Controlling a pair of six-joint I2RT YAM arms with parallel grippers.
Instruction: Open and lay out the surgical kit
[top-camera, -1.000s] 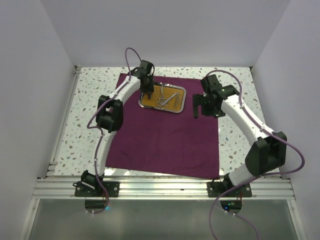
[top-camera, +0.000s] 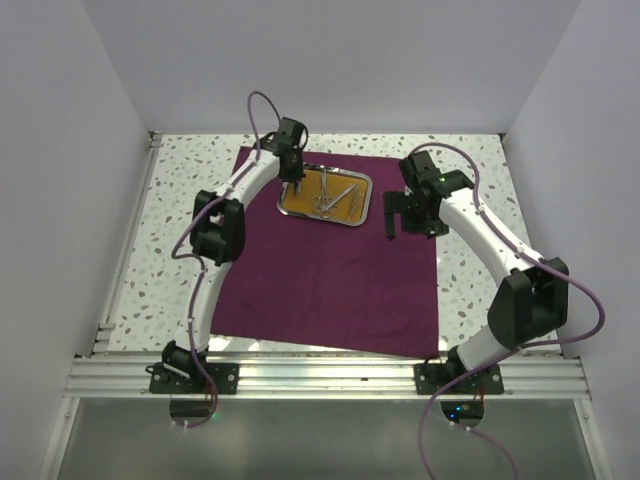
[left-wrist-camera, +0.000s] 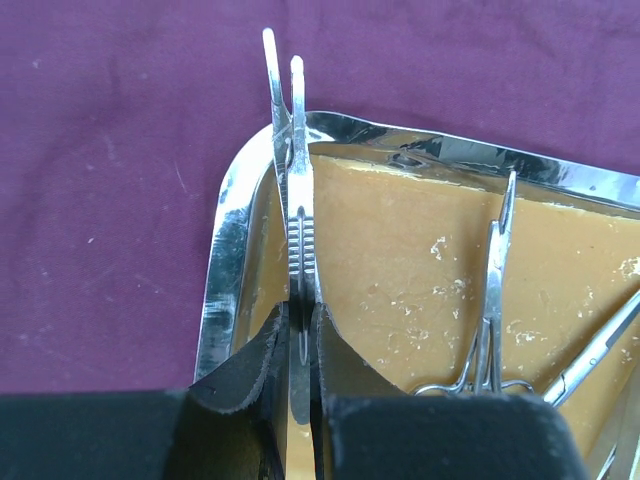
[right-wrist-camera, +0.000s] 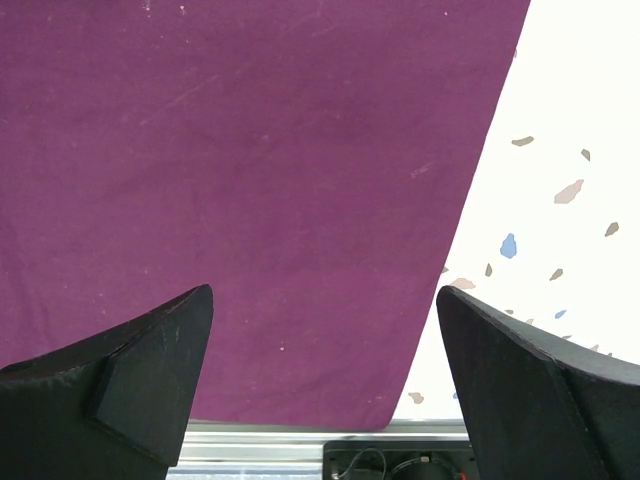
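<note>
In the left wrist view, a slim silver scalpel handle (left-wrist-camera: 300, 190) with a ribbed grip stands between the fingers of my left gripper, which is shut on it. Its tip and that of another instrument reach across the rim at a corner of the metal tray (left-wrist-camera: 225, 280). Whether it still touches the tray floor, I cannot tell. Scissor-like clamps (left-wrist-camera: 492, 300) and another metal instrument (left-wrist-camera: 600, 345) lie inside the tray. From above, my left gripper (top-camera: 294, 180) is over the tray's left end. My right gripper is open above bare purple cloth, nothing between its fingers.
The purple cloth (top-camera: 320, 290) is spread over the speckled table (top-camera: 150, 240), with its middle and front clear. To the right of the tray (top-camera: 368, 198), the right arm (top-camera: 480, 220) reaches in over the cloth's edge.
My left gripper has shifted slightly left and toward the back, and metal now shows beneath it in the top view. The right arm has moved only a little.
</note>
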